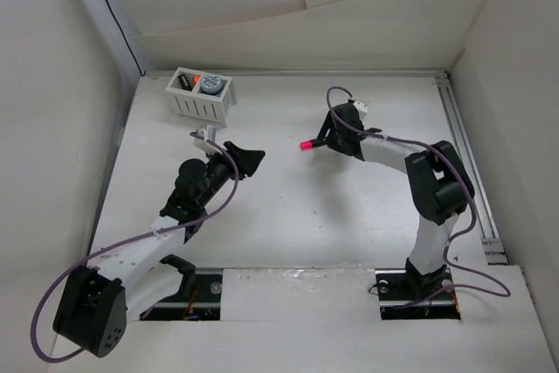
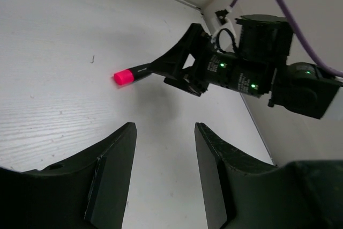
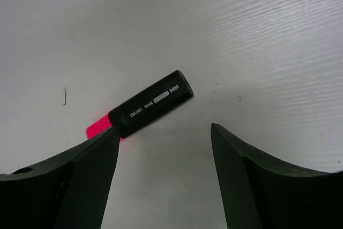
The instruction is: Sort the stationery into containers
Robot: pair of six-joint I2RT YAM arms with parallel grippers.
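A black highlighter with a pink cap (image 3: 153, 103) lies on the white table right of centre. My right gripper hangs just above it, open, the highlighter showing between and beyond its fingertips. My left gripper is at the left middle, fingers apart with nothing between them, facing right toward the other arm. The white divided container (image 1: 198, 107) stands at the back left with a black item, an orange item and a blue round item (image 1: 211, 84) in it.
The middle and front of the table (image 1: 279, 207) are clear. Walls enclose the table at the sides and back, with a metal rail (image 1: 463, 155) along the right edge.
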